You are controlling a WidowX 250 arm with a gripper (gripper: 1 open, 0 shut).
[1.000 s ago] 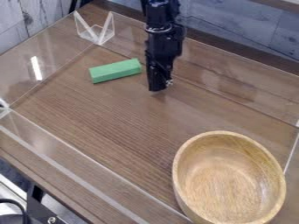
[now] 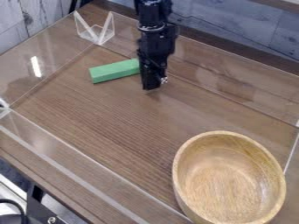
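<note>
A dark robot arm hangs from the top centre, its gripper [image 2: 152, 80] low over the wooden table [image 2: 128, 140], right beside the right end of a green block [image 2: 114, 72]. The gripper covers that end of the block; whether it is open or shut, or touching the block, is too small to tell.
A round wooden bowl [image 2: 228, 179] sits at the lower right. A clear plastic corner piece stands at the back left. The middle and back right of the table are clear.
The gripper has shifted slightly left, closer to the green block's right end, and now overlaps it in view.
</note>
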